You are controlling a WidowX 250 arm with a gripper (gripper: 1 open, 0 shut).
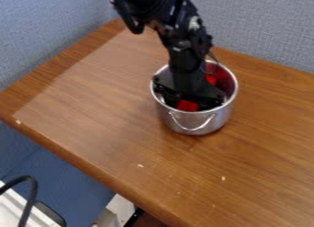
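A silver metal pot (194,120) with a wire handle stands on the wooden table toward the back right of the camera view. The black gripper (189,91) reaches down inside it from above, covering much of its interior. Red material (211,78) shows in the pot beside and below the gripper; its shape is unclear. The fingertips are among the pot's contents, so their opening and anything between them are hard to make out.
The wooden table (86,111) is clear to the left and front. Blue padded walls rise behind. A white object with a black cable (31,192) lies off the table at lower left.
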